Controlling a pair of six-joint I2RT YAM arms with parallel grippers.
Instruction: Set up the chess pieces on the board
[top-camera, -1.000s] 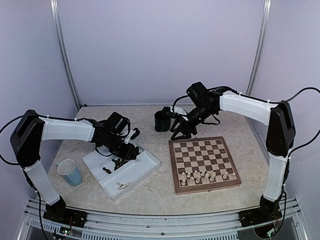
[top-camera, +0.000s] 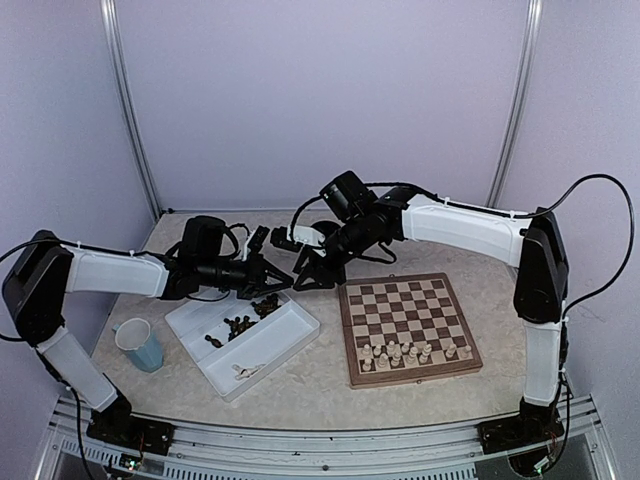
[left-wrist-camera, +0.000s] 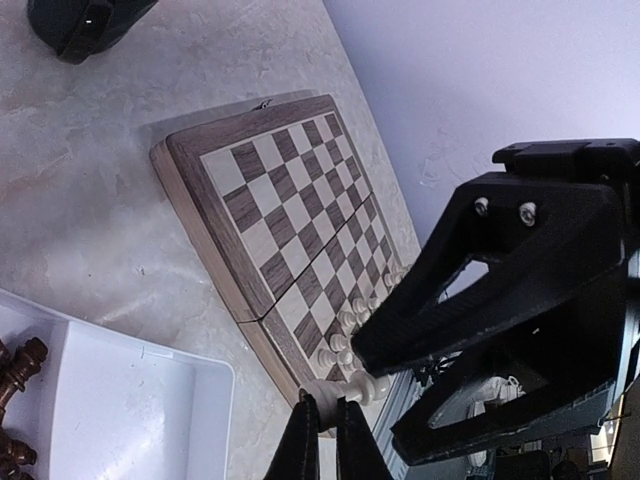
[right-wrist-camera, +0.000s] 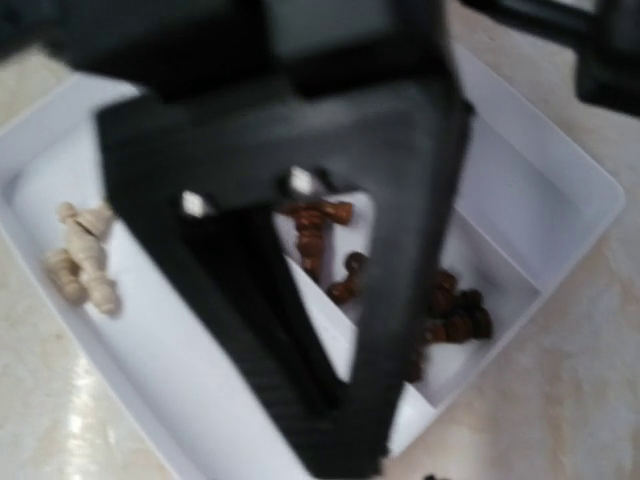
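A white chess piece (left-wrist-camera: 324, 396) is clamped by the left gripper, its far end sticking out to the right. Around that free end, the right gripper's (left-wrist-camera: 382, 396) two fingers stand apart; whether they touch it I cannot tell. Above, both grippers meet over the tray's back right corner. The chessboard (top-camera: 403, 300) lies to the right, with several white pieces (top-camera: 396, 353) along its near side. Pale pieces (right-wrist-camera: 84, 258) lie in one compartment of the white tray (right-wrist-camera: 560, 165), brown pieces (right-wrist-camera: 460, 315) in another. The left gripper blocks much of the right wrist view.
A light blue mug (top-camera: 140, 345) stands left of the tray. Bare tabletop (top-camera: 335, 395) separates tray and board. The two arms are very close together above the table.
The right gripper has swung left from beside the board to the left gripper. The left gripper, still on the white piece, has risen from the tray and shifted slightly right.
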